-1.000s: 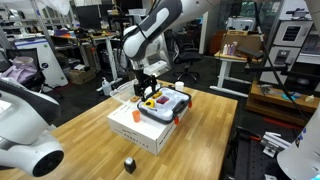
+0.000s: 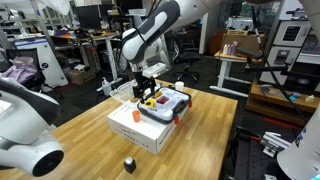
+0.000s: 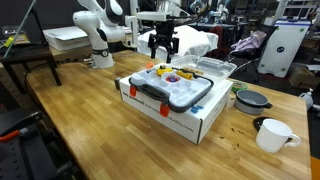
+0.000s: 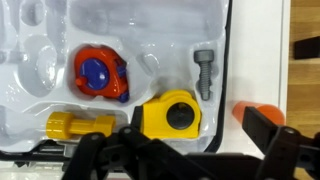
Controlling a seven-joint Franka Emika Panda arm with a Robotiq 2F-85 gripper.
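Note:
My gripper is open above the tray, its dark fingers apart at the lower edge of the wrist view, with nothing held between them. A yellow piece with a black round centre (image 4: 172, 115) lies in the tray (image 4: 170, 18), close to the left finger. Left of it are a yellow bolt-like piece (image 4: 80, 126) and a red and blue round toy (image 4: 97, 75). A grey screw (image 4: 205, 70) rests along the tray's right side. Outside the tray, an orange cup (image 4: 258, 120) is partly covered by the right finger.
The tray rests on a white box (image 3: 190, 122) on the wooden table. In exterior view 2, a white mug (image 3: 277, 135) and a grey pot (image 3: 250, 101) stand to its right. A small dark object (image 2: 129, 164) sits nearer the front. Table space in front of the box is clear except for a small dark object.
The arm above the tray has shifted slightly. The tray and the pieces in it show no visible movement.

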